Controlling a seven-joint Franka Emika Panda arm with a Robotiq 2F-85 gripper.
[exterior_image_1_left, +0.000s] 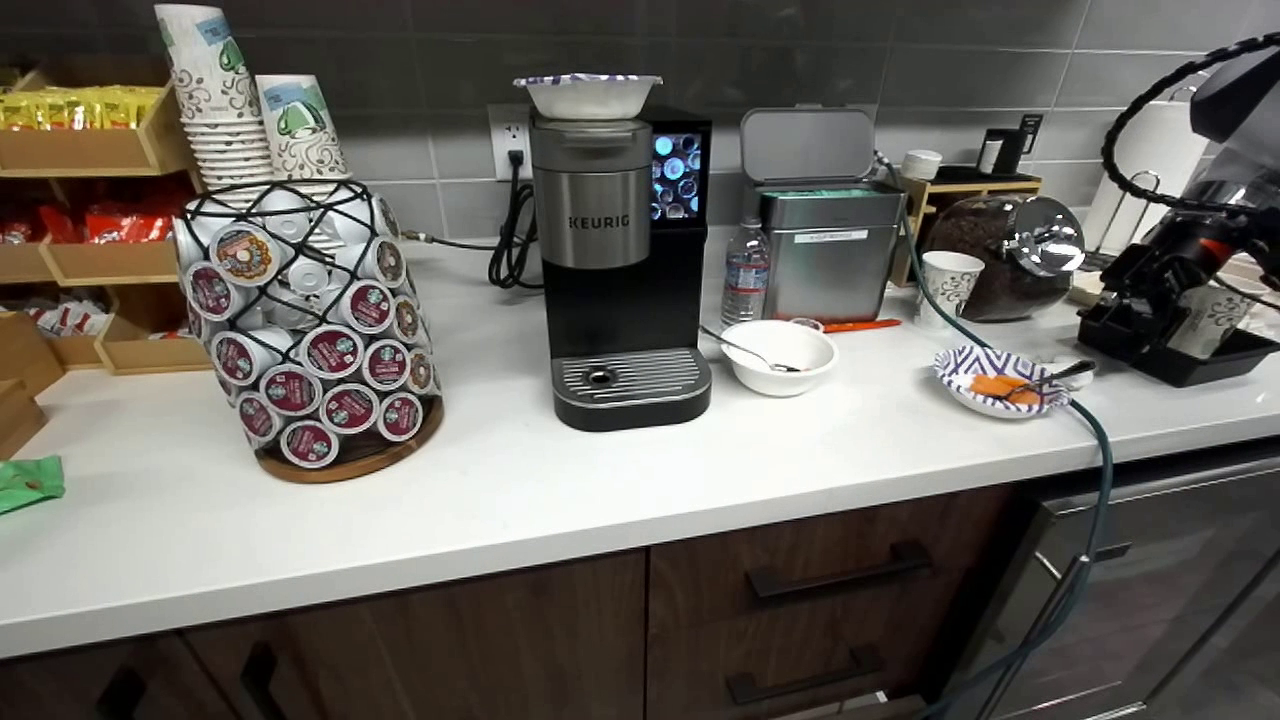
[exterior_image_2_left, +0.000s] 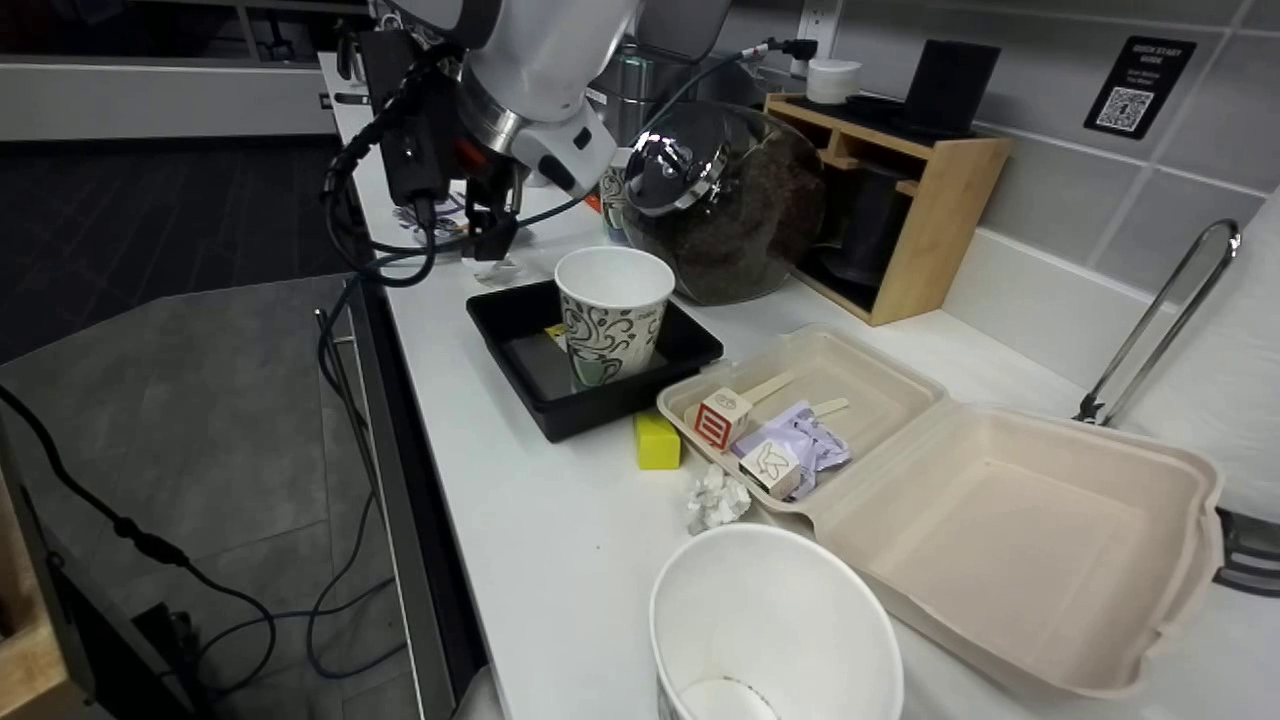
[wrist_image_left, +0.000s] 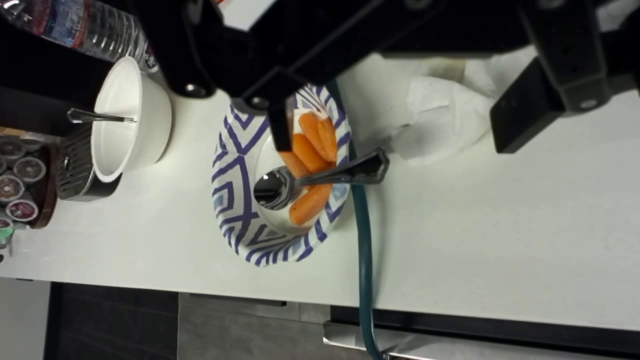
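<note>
My gripper stands open above the counter, its fingers wide apart and nothing held. Between and below the fingers in the wrist view lies a crumpled white tissue (wrist_image_left: 441, 123). To its left is a purple-and-white patterned paper bowl (wrist_image_left: 231, 198) with orange carrots (wrist_image_left: 309, 204) inside. A spoon (wrist_image_left: 354, 171) rests across that bowl, its dark handle jutting over the rim toward the tissue. Exterior view 2 shows the gripper (exterior_image_2_left: 489, 222) raised over the counter, just beyond the black tray (exterior_image_2_left: 546, 402). A patterned paper cup (exterior_image_2_left: 612, 318) stands in this tray.
A teal hose (wrist_image_left: 363, 252) runs past the bowl and over the counter edge. Farther left is a white bowl (exterior_image_1_left: 780, 374) with a spoon. An open takeout box (exterior_image_2_left: 1056, 540), a yellow block (exterior_image_2_left: 657, 442) and another cup (exterior_image_2_left: 780, 624) occupy the other side. The front counter is largely clear.
</note>
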